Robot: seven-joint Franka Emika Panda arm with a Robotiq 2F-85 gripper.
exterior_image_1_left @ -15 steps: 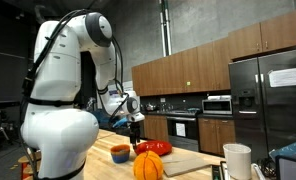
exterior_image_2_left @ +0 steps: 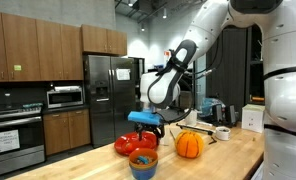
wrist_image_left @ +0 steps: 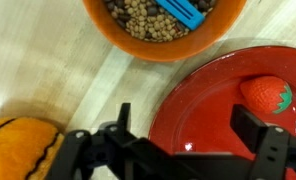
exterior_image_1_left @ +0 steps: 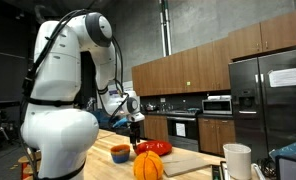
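My gripper hangs above the table with its two black fingers (wrist_image_left: 116, 132) spread and no object visible between them. Below it lies a round red plate (wrist_image_left: 203, 98). On that plate, a red strawberry (wrist_image_left: 260, 95) with a green leaf sits just above the right finger in the wrist view. A bowl (wrist_image_left: 154, 47), orange inside, holds brown beans or pellets and a blue utensil (wrist_image_left: 184, 12); exterior view 2 shows its blue outside. The orange pumpkin (wrist_image_left: 23, 148) stands apart from the plate, partly cut off in the wrist view.
A white cylindrical container (exterior_image_1_left: 237, 161) stands toward the right of the table in exterior view 1. Bare wooden tabletop (wrist_image_left: 83, 72) separates bowl, plate and pumpkin. Behind the table are a steel fridge (exterior_image_2_left: 124, 98) and a stove (exterior_image_2_left: 16, 138).
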